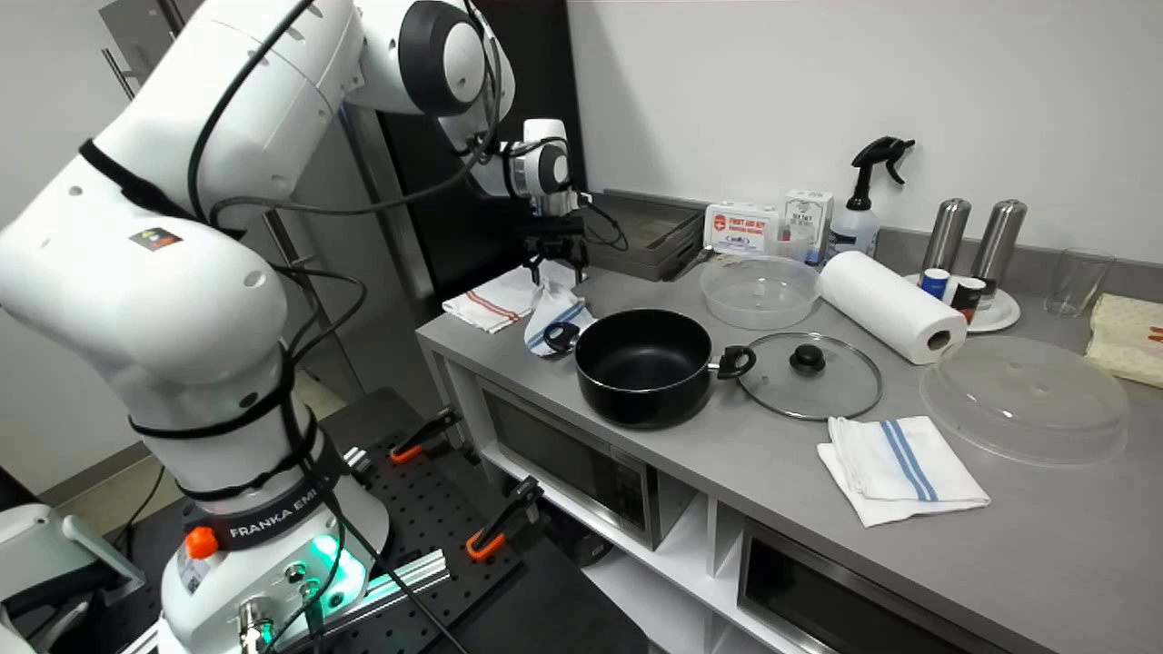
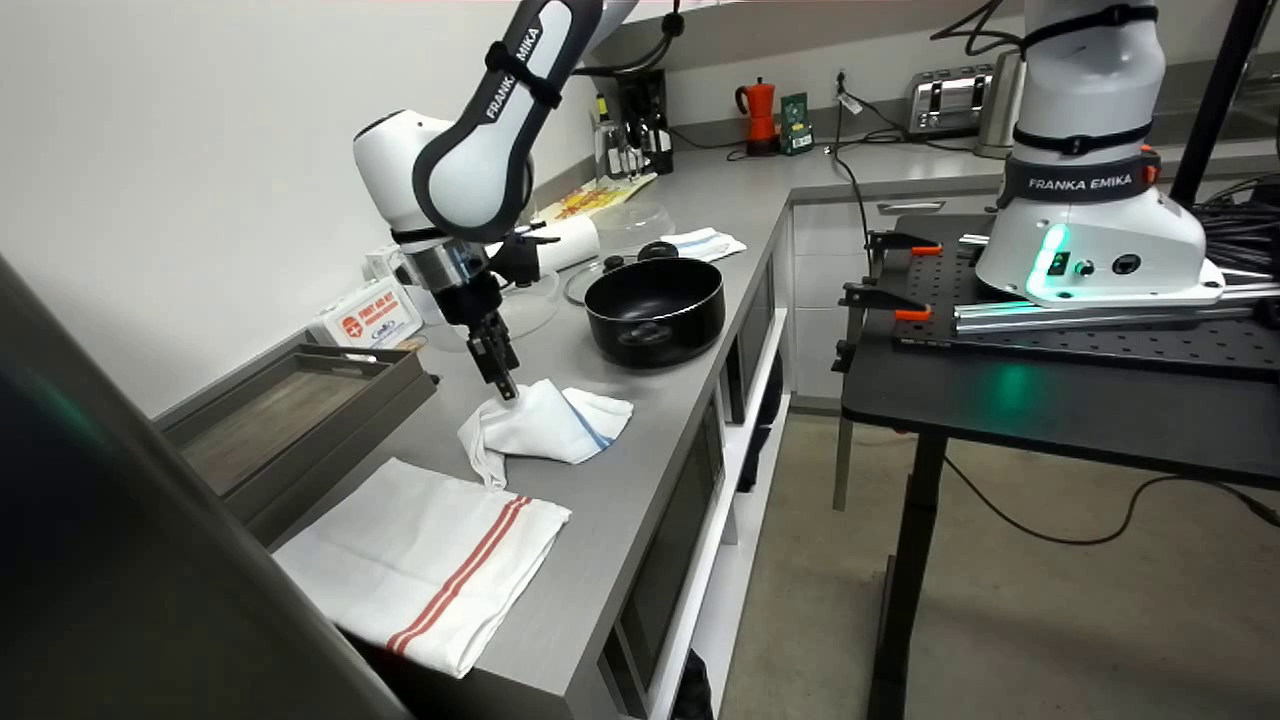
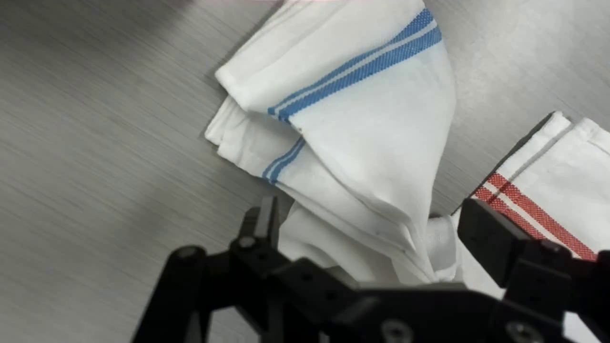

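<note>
A crumpled white towel with blue stripes [image 3: 366, 131] lies on the counter. In the second exterior view that blue-striped towel [image 2: 546, 422] is bunched below my gripper [image 2: 509, 386]. Open, the gripper has its two fingers spread to either side of the towel's gathered end in the wrist view. Whether the fingers touch the cloth cannot be made out. Close by, a folded white towel with red stripes [image 2: 420, 564] lies flat near the counter's end. From the first exterior view, the gripper [image 1: 557, 272] stands low at the counter's far-left end, behind the blue-striped towel.
A black pot [image 1: 643, 365] stands just beside the blue-striped towel, its glass lid [image 1: 774, 381] to the right. Grey trays [image 2: 312, 408] line the wall. Another blue-striped towel [image 1: 905, 469] lies folded farther right. The front right of the counter is clear.
</note>
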